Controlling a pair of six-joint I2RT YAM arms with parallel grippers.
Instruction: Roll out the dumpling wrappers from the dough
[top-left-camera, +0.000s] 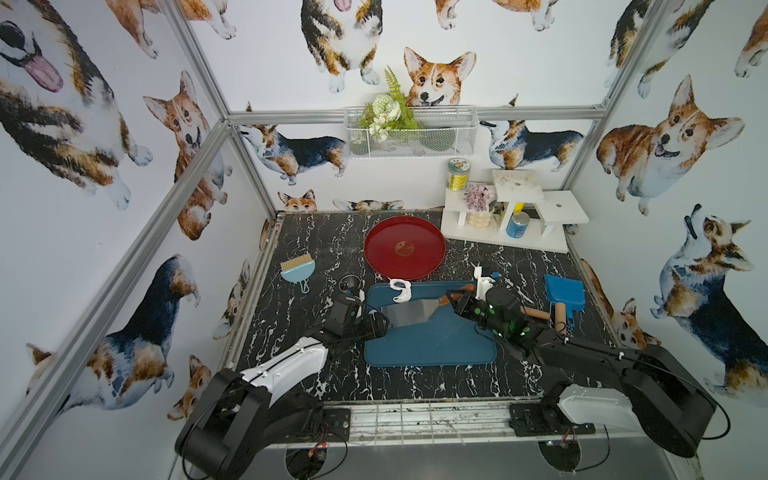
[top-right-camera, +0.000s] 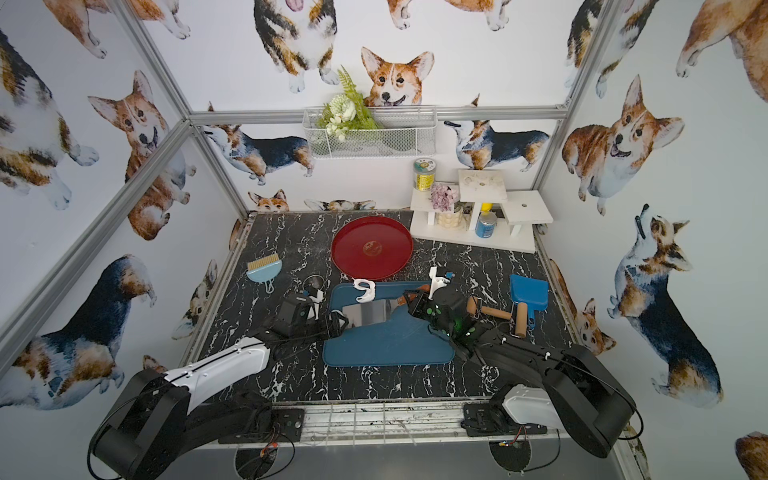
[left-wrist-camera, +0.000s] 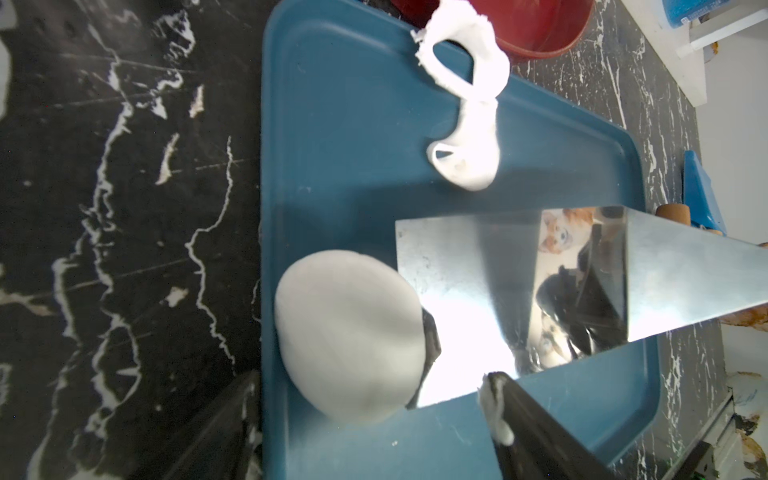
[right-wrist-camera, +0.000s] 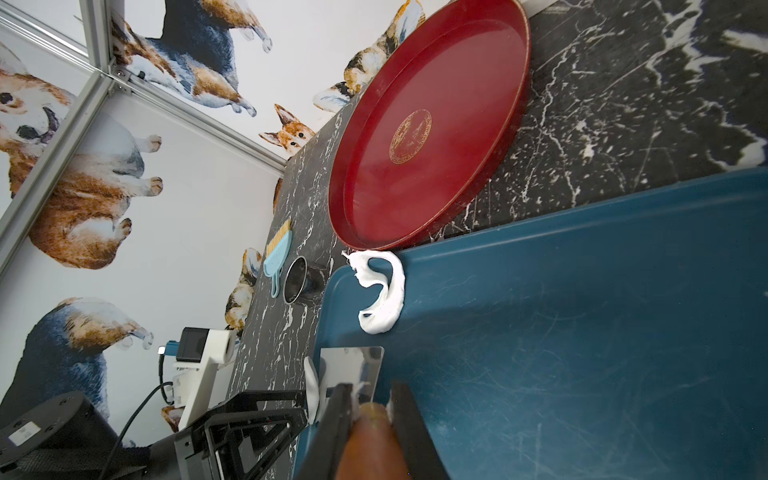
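Observation:
At the left end of the blue board (left-wrist-camera: 360, 176) a round flat piece of white dough (left-wrist-camera: 352, 336) touches the edge of a metal scraper blade (left-wrist-camera: 480, 312). My right gripper is shut on the scraper's brown wooden handle (right-wrist-camera: 372, 448). Over the dough's near side, my left gripper is part open, its fingers (left-wrist-camera: 536, 432) apart; whether they touch the dough cannot be told. A looped strip of white dough (right-wrist-camera: 384, 296) lies along the board's far edge. In the top views the left arm hides the round dough.
A red round tray (top-left-camera: 405, 248) sits behind the board. To the right are wooden rollers (top-right-camera: 521, 318) and a blue dustpan (top-right-camera: 529, 292); a light-blue brush (top-right-camera: 264, 269) and a metal cup (right-wrist-camera: 304, 280) stand left. The board's front half is clear.

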